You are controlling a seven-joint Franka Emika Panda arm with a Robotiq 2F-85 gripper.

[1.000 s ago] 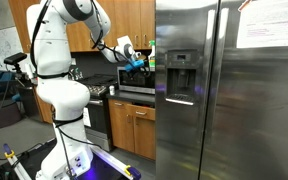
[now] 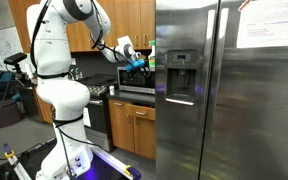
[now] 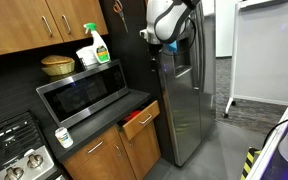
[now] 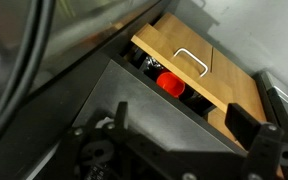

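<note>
My gripper stands open in the wrist view, its two dark fingers wide apart with nothing between them. Below it in that view lies the dark grey countertop [image 4: 149, 125]. Past the counter's edge a wooden drawer [image 4: 174, 45] with a silver bar handle [image 4: 191, 62] is pulled out, and a red round object [image 4: 171, 84] shows inside. Exterior view 2 also shows the drawer [image 3: 142, 126] standing out from the cabinet beside the fridge. High above the counter, my gripper [image 2: 139, 66] is in front of the microwave in exterior view 1.
A microwave [image 3: 84, 98] is on the counter, with a spray bottle [image 3: 100, 45] and a wicker basket [image 3: 57, 66] above it. A white cup [image 3: 63, 136] stands near the stove [image 3: 19, 172]. The tall steel fridge [image 2: 184, 90] borders the counter on one side.
</note>
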